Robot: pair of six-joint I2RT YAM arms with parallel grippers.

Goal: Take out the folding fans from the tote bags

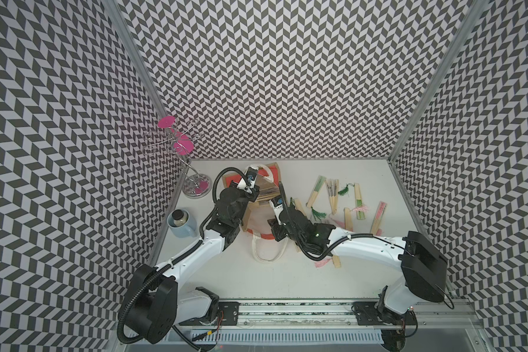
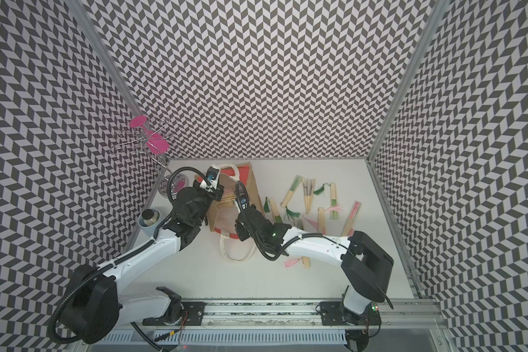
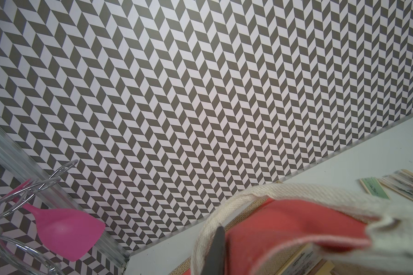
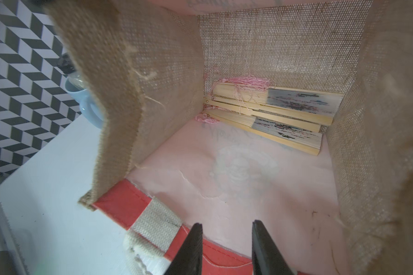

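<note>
A burlap tote bag (image 1: 245,219) with red trim lies open on the table, its mouth towards the front. In the right wrist view, several folding fans (image 4: 280,121) with pink tassels lie deep inside against the bag's mesh bottom. My right gripper stands open at the bag's mouth, nothing between its fingers. At the bag's left side is my left gripper (image 1: 254,191), shut on the bag's red edge; in the left wrist view one dark finger (image 3: 217,249) shows between the red cloth and the white handle (image 3: 206,236), the other hidden.
Several fans lie loose on the right of the table, including a green-ended one (image 1: 316,190) and a pink one (image 1: 379,216). A blue mug (image 1: 183,227) and a chrome stand with pink utensils (image 1: 183,146) are at the left. The front of the table is clear.
</note>
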